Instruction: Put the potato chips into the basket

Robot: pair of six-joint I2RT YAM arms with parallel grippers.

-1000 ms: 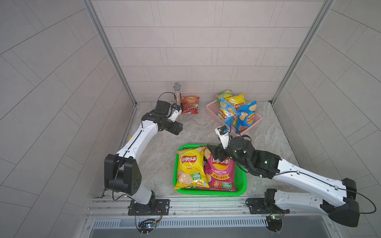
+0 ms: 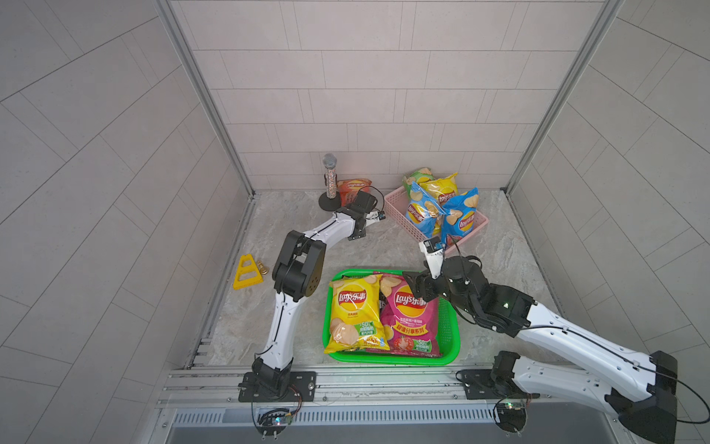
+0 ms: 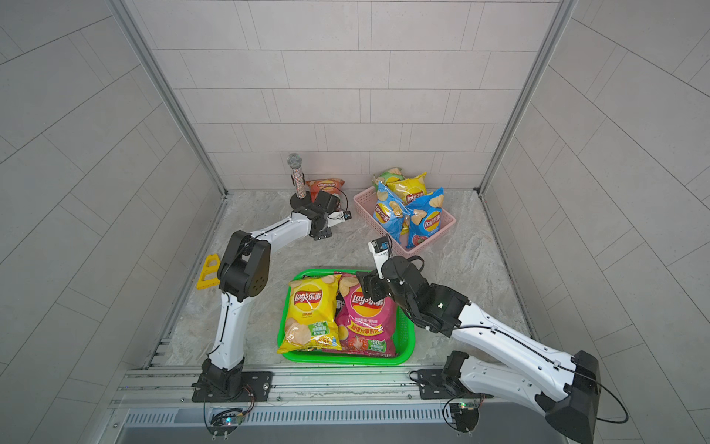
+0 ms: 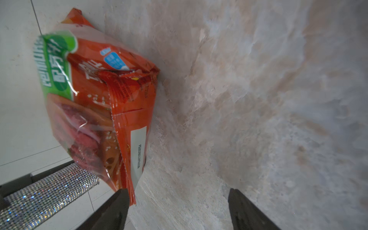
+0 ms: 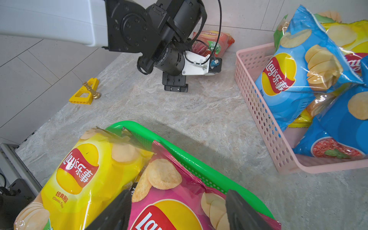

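A red-orange chip bag (image 2: pixel 353 187) leans by the back wall and fills the left of the left wrist view (image 4: pixel 82 90). My left gripper is open in front of it, its fingers apart with only table surface showing between them. My right gripper hangs over the green basket (image 2: pixel 449 333), also open; its fingers straddle the view of the pink chip bag (image 5: pixel 172 214), with no grip on it visible. A yellow chip bag (image 2: pixel 353 314) lies beside the pink one in that basket. The pink basket (image 5: pixel 264 115) holds several blue, yellow and green bags.
A glittery microphone-like stand (image 2: pixel 330 181) stands just left of the red bag, near my left gripper. The yellow triangular item (image 2: pixel 247 273) lies at the table's left. Bare table separates the two baskets.
My left arm has swung right and forward, from left of the red bag to in front of it, now partly covering it. The right arm has shifted slightly right; bags look unmoved.
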